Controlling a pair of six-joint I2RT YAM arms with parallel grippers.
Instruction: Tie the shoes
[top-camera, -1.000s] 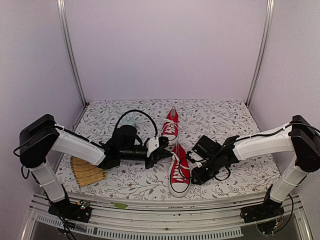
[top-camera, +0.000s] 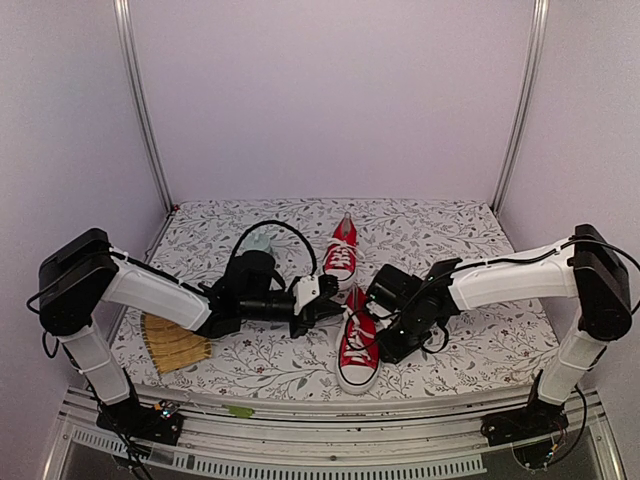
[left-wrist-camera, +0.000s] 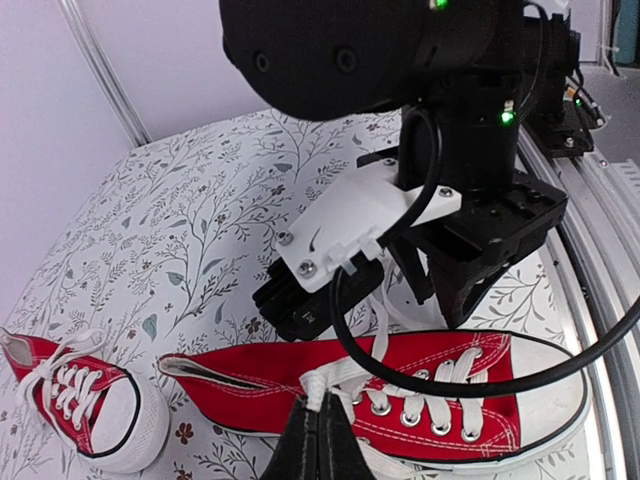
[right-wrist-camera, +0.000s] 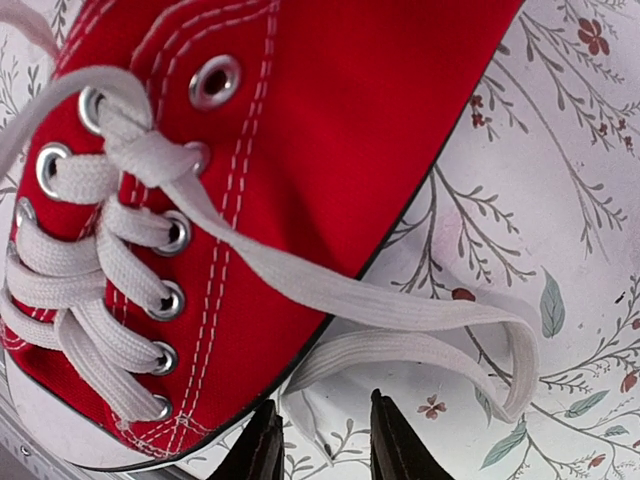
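The near red sneaker (top-camera: 357, 360) lies flat, with its white toe toward the front edge. Over its throat my left gripper is shut, with a white lace loop (left-wrist-camera: 345, 370) pinched at its fingertips. Beside the shoe, low over the table, my right gripper stands part open. Another lace (right-wrist-camera: 400, 312) runs from a knot (right-wrist-camera: 150, 157) on the shoe, folds back on the table, and its tip lies between and beyond the right fingers. The second red sneaker (top-camera: 341, 250) sits farther back, its laces in a bow in the left wrist view.
A fan-like tan wooden piece (top-camera: 174, 342) lies at the left, and a pale bluish object (top-camera: 257, 243) is partly hidden behind the left arm. A green scrap (top-camera: 240, 411) is at the front edge. The back right of the floral table is clear.
The right arm has moved left, bringing its gripper closer to the near shoe. My left arm and both shoes look unmoved.
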